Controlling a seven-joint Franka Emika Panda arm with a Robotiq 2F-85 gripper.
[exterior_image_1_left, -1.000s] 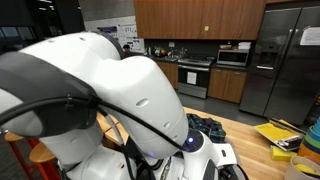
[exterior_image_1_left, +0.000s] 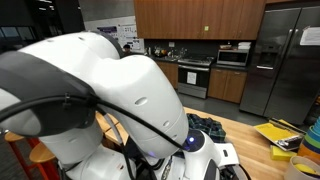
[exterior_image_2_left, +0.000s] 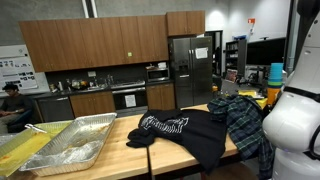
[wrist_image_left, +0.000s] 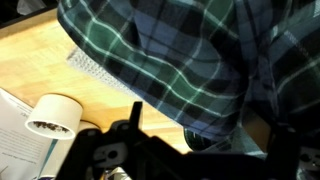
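A dark green and navy plaid cloth (wrist_image_left: 170, 50) with thin white lines spreads below my gripper in the wrist view. My gripper stands open, its black fingers (wrist_image_left: 128, 136) well apart with the cloth's lower edge in view between them. The same plaid cloth (exterior_image_2_left: 238, 112) lies bunched at the table's right side in exterior view 2. Exterior view 1 shows only part of the cloth (exterior_image_1_left: 208, 127) behind the white arm, which hides the gripper there. Whether the fingers touch the cloth I cannot tell.
A white mug (wrist_image_left: 55, 116) stands left of the cloth, near printed papers (wrist_image_left: 15, 140). Black fabric (exterior_image_2_left: 185, 127) covers the table's middle. Foil trays (exterior_image_2_left: 75, 142) occupy the left. A yellow item (exterior_image_1_left: 278, 132) lies at the right in exterior view 1.
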